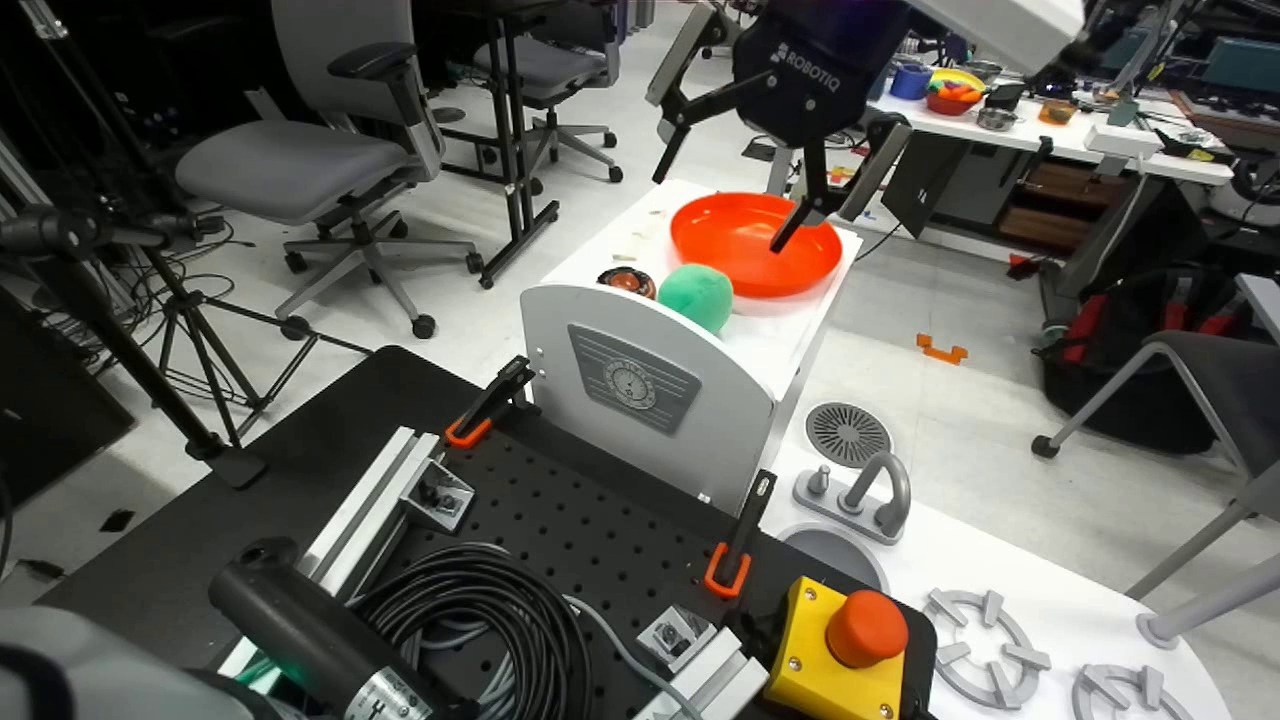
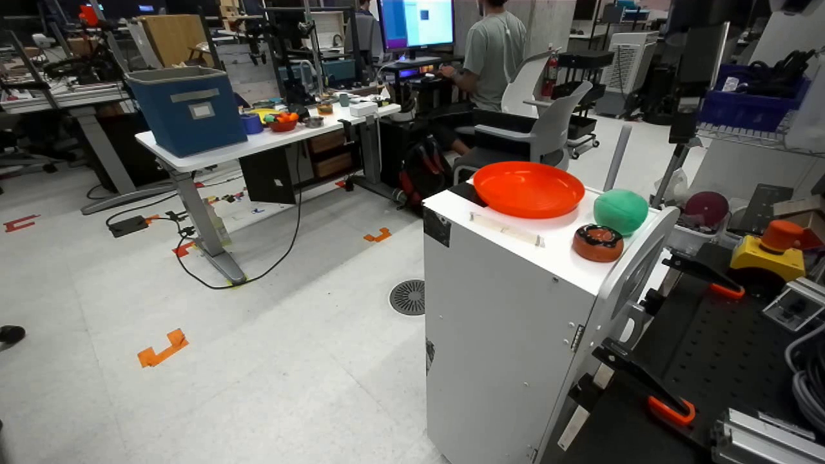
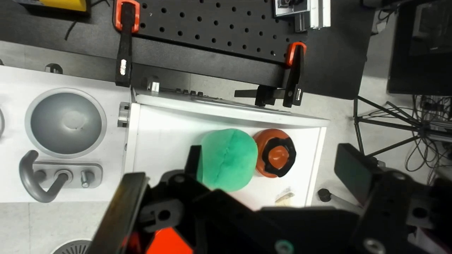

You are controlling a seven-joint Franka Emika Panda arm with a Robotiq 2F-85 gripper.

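Above the white counter [image 1: 750, 346] my gripper [image 1: 723, 198] hangs with its fingers spread wide and nothing between them. A green round plush object [image 1: 696, 298] rests on the counter near the grey panel. Touching or nearly touching it is a small orange-brown object [image 3: 275, 153] with a black scalloped ring. A wide red plate [image 2: 529, 190] lies farther along the counter; in the wrist view only a piece of it [image 3: 169, 242] shows behind the gripper. In that view one finger overlaps the green object's left edge, while the other is well to the right.
A grey upright panel [image 1: 648, 390] borders the counter, with a black perforated table [image 1: 564, 504] beyond it. Two clamps [image 1: 489, 406] stick up along that table's edge. A grey faucet [image 1: 882, 492] rises beside the sink. Bare counter shows left of the green object in the wrist view.
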